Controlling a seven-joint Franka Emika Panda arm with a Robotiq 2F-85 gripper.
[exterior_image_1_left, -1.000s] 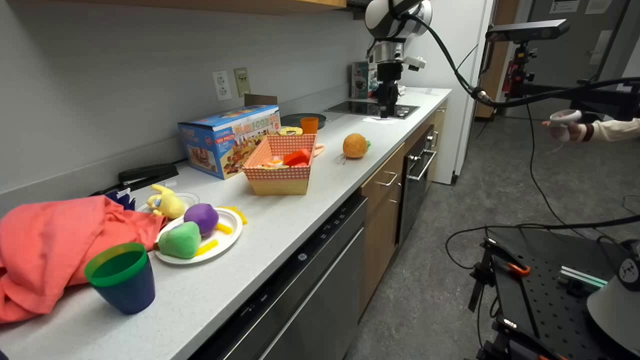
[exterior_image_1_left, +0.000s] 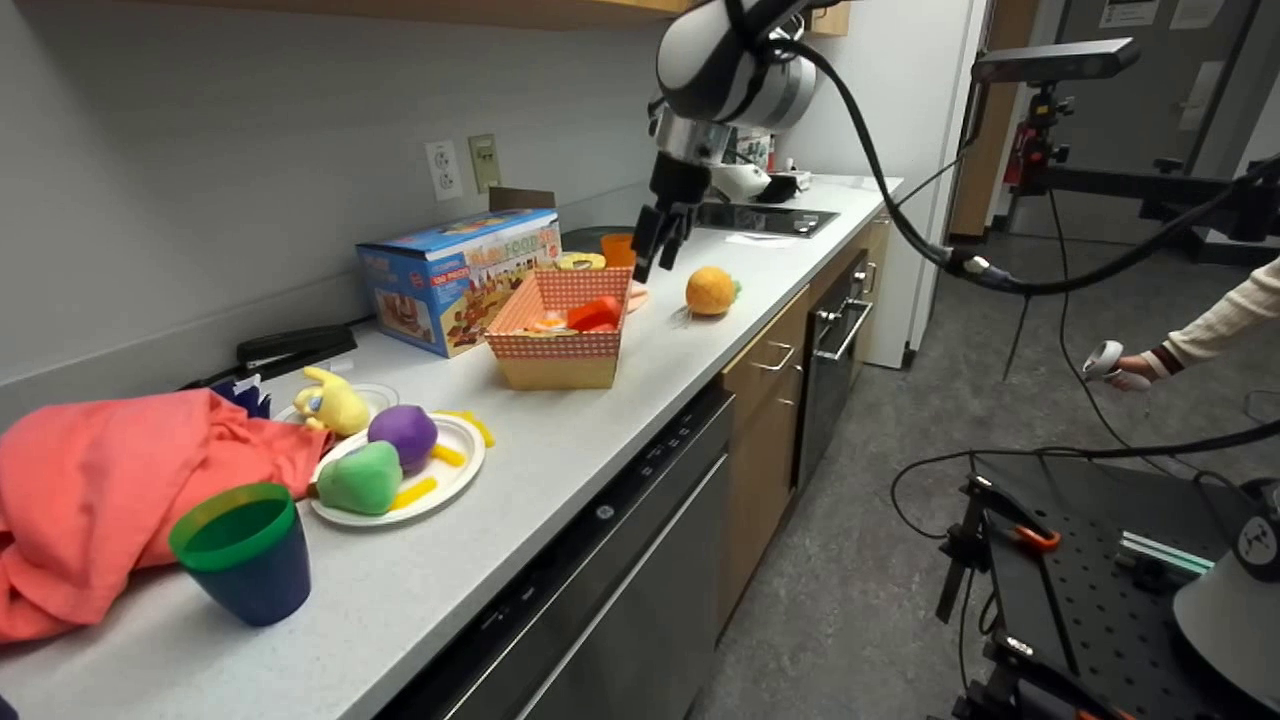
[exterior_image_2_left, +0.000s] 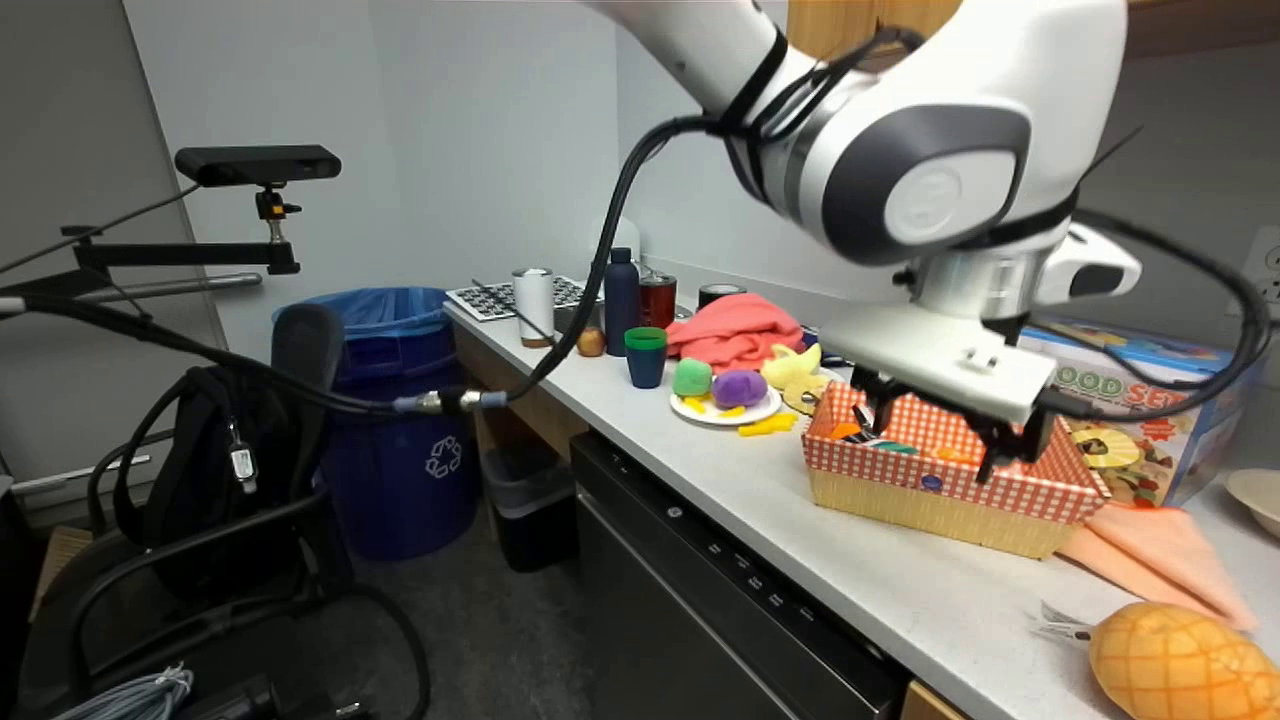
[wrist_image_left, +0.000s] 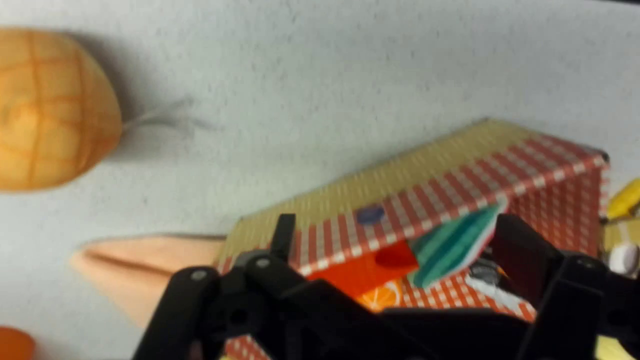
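Observation:
My gripper stands open with nothing between its fingers. In the wrist view its two dark fingers (wrist_image_left: 520, 252) are spread across the near wall of a red-checked basket (wrist_image_left: 384, 219). Exterior view 1 puts the gripper (exterior_image_1_left: 657, 266) at the basket's (exterior_image_1_left: 558, 360) far end, higher than most of the rim. Inside the basket lie a red-orange piece (wrist_image_left: 366, 270), a green striped piece (wrist_image_left: 456, 246) and other small items, partly hidden by the gripper. An orange pineapple-like toy (wrist_image_left: 54, 111) rests on the counter apart from the basket, with pale strands at one end.
A food-set box (exterior_image_1_left: 462, 278) stands behind the basket. A peach cloth (exterior_image_2_left: 1158, 564) lies at its end. Further along are a plate (exterior_image_1_left: 462, 474) with a purple toy and a green toy, a cup (exterior_image_1_left: 246, 552) and a red cloth (exterior_image_1_left: 144, 480). The counter's front strip is clear.
My arm has moved from above the cooktop toward the camera, to the basket's far end, and the gripper is tilted differently. The basket and the toys have not moved.

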